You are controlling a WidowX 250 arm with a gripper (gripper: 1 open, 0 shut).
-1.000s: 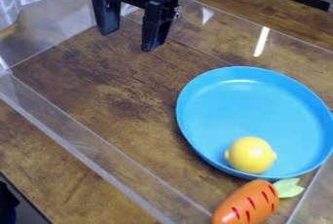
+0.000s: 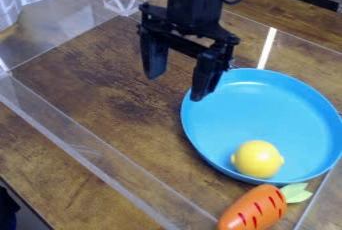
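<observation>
The black gripper (image 2: 181, 64) hangs from the top centre with its fingers spread apart and nothing visible between them, above the wooden surface near the upper left rim of a blue plate (image 2: 247, 109). A yellow lemon-like object (image 2: 257, 158) rests in the lower part of the plate. An orange toy carrot (image 2: 253, 210) with a pale green top lies below the plate, outside it.
The wooden surface (image 2: 94, 84) is clear at the left and centre. Clear plastic edging runs along the left and lower left, and a clear wall stands at the back left.
The gripper has moved right and toward the camera, closer to the blue plate. The plate, lemon and carrot are unchanged.
</observation>
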